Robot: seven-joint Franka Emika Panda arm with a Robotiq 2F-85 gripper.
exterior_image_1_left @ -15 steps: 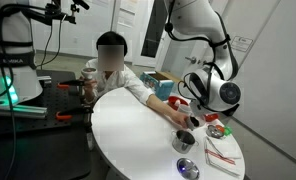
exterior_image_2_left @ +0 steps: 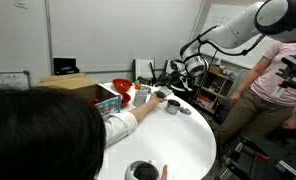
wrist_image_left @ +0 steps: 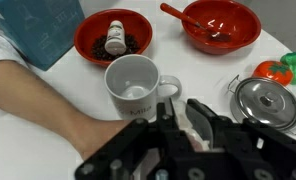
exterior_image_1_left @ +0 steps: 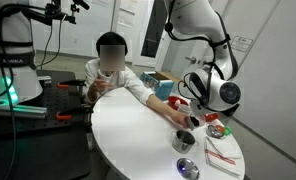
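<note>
In the wrist view my gripper reaches in from the bottom edge, its dark fingers shut on a pale object that is mostly hidden; I cannot tell what it is. A person's hand (wrist_image_left: 146,145) comes in from the left and meets that place, its fingertips hidden behind the gripper. Just beyond the gripper stands a white mug (wrist_image_left: 134,88), upright, with its handle to the right. From exterior view 1, the person's arm (exterior_image_1_left: 160,104) stretches across the table to beneath the robot's wrist, where a small dark thing (exterior_image_1_left: 192,120) shows by the hand.
Behind the mug are a red bowl (wrist_image_left: 82,42) of dark bits with a white bottle (wrist_image_left: 115,38) and a red bowl (wrist_image_left: 228,42) with a spoon. A lidded metal pot (wrist_image_left: 265,101) and a tomato (wrist_image_left: 273,72) lie right. The front tabletop (exterior_image_1_left: 128,125) is clear.
</note>
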